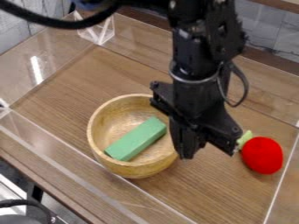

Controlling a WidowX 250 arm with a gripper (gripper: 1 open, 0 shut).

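Note:
A light wooden bowl point(111, 155) holds a green block point(136, 138). My black gripper point(197, 145) hangs over the bowl's right side, its fingers pointing down, with nothing seen between them; whether it touches the bowl cannot be told. A red round object point(261, 155) lies to the right, with a small pale green piece partly hidden behind it.
The wooden tabletop point(61, 105) is largely clear at the left and front. A small clear plastic bracket point(100, 28) stands at the back left by the wall. My arm hides much of the centre back.

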